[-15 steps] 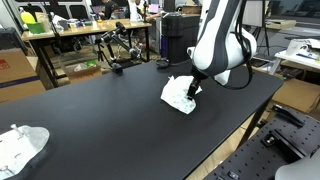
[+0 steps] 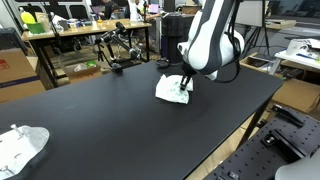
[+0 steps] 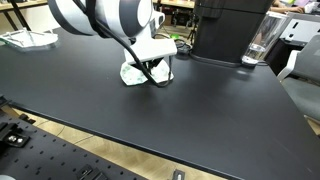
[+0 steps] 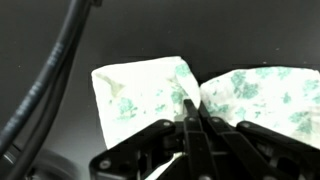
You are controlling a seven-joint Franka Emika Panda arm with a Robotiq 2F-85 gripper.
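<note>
A white cloth with a pale green print (image 4: 140,92) lies on the black table. In the wrist view it spreads to both sides of my gripper, bunched into a narrow fold at the fingertips. The fingers are closed on that fold. Exterior view 1 has the cloth (image 2: 172,91) at the table's far right part, below the white arm (image 2: 212,38). From the other side, the cloth (image 3: 133,75) lies partly behind the gripper (image 3: 165,80).
A second white item (image 2: 20,148) lies at the table's near left edge. The black table (image 2: 100,115) is bare between it and the cloth. A dark bin (image 3: 228,30) and a clear container (image 3: 262,38) stand past the table's edge.
The arm and gripper have shifted slightly left and away from exterior view 1. The cloth's gripped side has moved with them, and its outline looks more bunched.
</note>
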